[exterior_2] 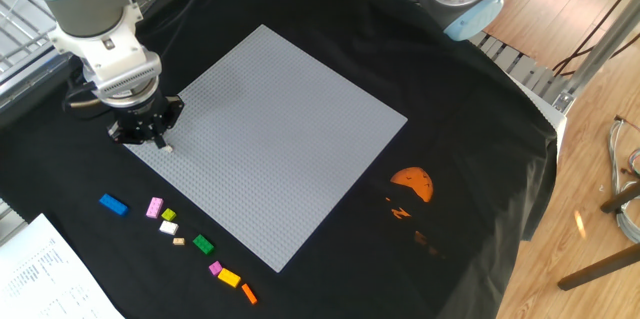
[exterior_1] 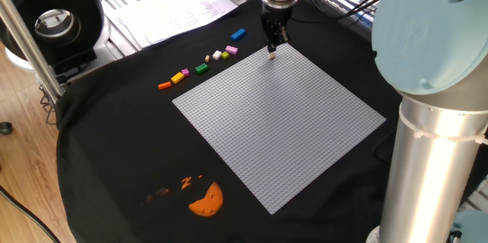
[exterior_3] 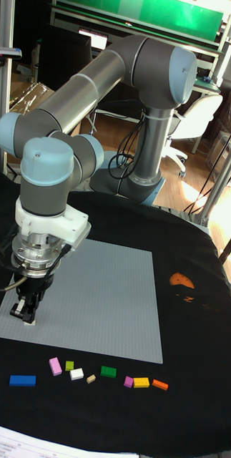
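A small pale brick [exterior_1: 271, 55] sits on the grey baseplate [exterior_1: 278, 121], close to its corner. Right at that brick are the tips of my black gripper [exterior_1: 271, 47], which points downward. From the opposite side, the same pale brick [exterior_2: 168, 148] shows just beside the gripper [exterior_2: 160, 141]. In exterior view 3 the gripper [exterior_3: 28, 314] covers part of the pale brick [exterior_3: 31, 323]. The fingers are small and dark, so whether they touch the brick or stand open or shut is unclear.
Along one side of the plate lie several loose bricks, among them a blue brick [exterior_2: 114, 204], a green brick [exterior_2: 203, 244] and an orange brick [exterior_2: 249, 293]. Paper sheets [exterior_1: 171, 11] lie beyond them. The rest of the baseplate is bare.
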